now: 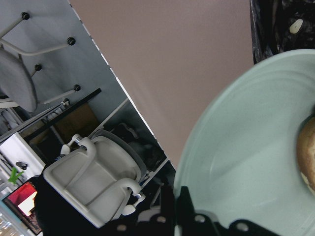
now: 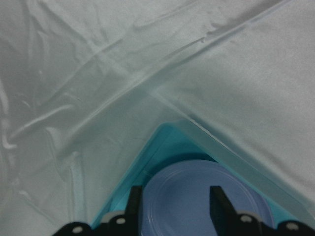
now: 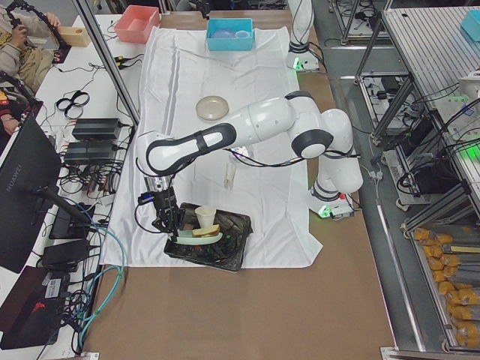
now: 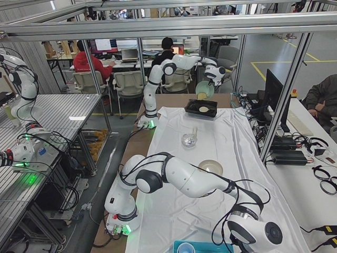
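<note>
My left gripper is shut on the rim of a pale green plate (image 3: 196, 240) (image 1: 246, 147) (image 4: 205, 87), tilted over a black-lined tray (image 3: 225, 255) (image 4: 210, 113). A piece of bread (image 3: 206, 230) (image 1: 307, 150) shows on or by the plate, and a pale cup-like shape (image 3: 205, 214) appears above it in the camera left view. My right gripper stands open over a turquoise box (image 2: 162, 140) (image 3: 230, 45) containing a blue round plate or lid (image 2: 192, 196).
A beige dish (image 3: 212, 106) and a clear crumpled item (image 4: 189, 139) lie on the white cloth (image 4: 179, 190). Monitors and cables line one side of the table. Bare brown tabletop (image 3: 240, 315) borders the cloth.
</note>
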